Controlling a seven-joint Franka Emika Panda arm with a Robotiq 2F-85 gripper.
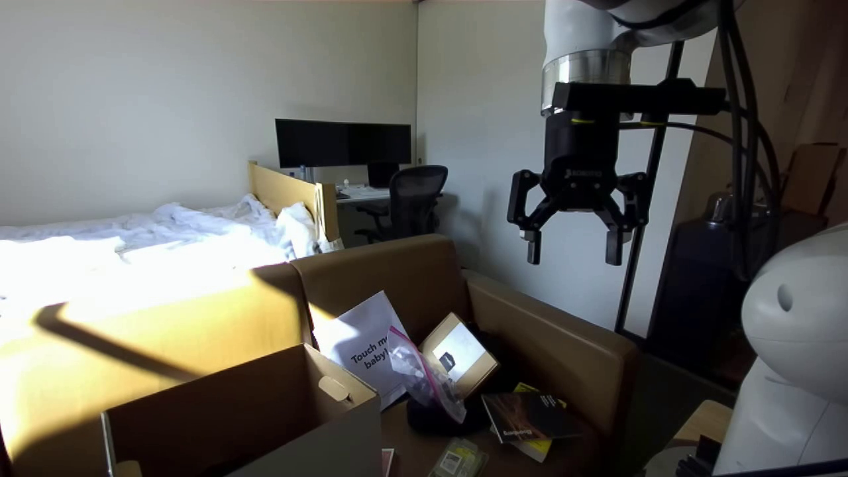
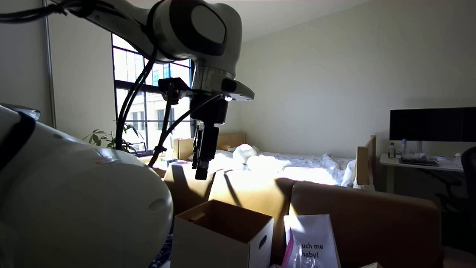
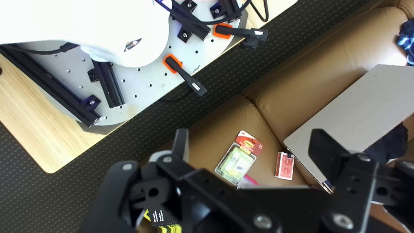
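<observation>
My gripper (image 1: 574, 250) hangs high over the right end of a brown couch, fingers pointing down. Its two fingers stand wide apart with nothing between them. In exterior view 2 the gripper (image 2: 201, 172) is seen edge-on against the bed. Below it on the couch lie a dark booklet (image 1: 526, 417), a clear plastic pack (image 3: 235, 163), a red card deck (image 3: 285, 166) and a red card pack (image 3: 249, 142). Farther back are a zip bag (image 1: 425, 380), a small cardboard box (image 1: 477, 367) and a white sign (image 1: 358, 342) leaning on the backrest.
A large open box (image 2: 214, 239) sits on the couch; dark cloth (image 3: 386, 145) shows in it from the wrist. The couch armrest (image 1: 548, 322) rises at the right. My robot base plate (image 3: 139, 91) stands by the couch's front. Air around the gripper is free.
</observation>
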